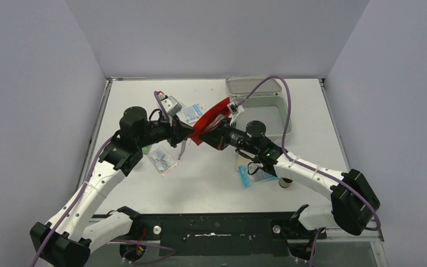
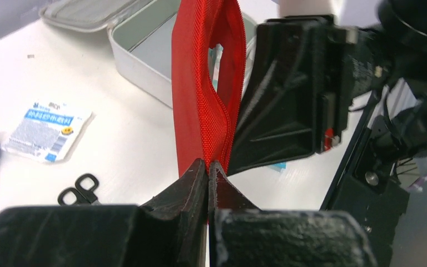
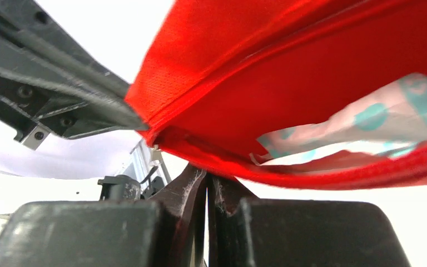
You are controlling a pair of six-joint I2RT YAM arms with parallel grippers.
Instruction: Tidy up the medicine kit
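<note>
A red fabric pouch hangs between my two grippers above the table. In the left wrist view my left gripper is shut on the lower end of the pouch. My right gripper is shut at the pouch's rim; whether the cloth is pinched between its fingertips or only touches them cannot be told. The pouch gapes open there, and a white-and-teal packet lies inside. Behind it stands a grey box with its lid folded back.
A white-and-blue packet and black scissors lie on the table. A clear bag is at left; a blue packet and small jar lie near the right arm. The front middle is clear.
</note>
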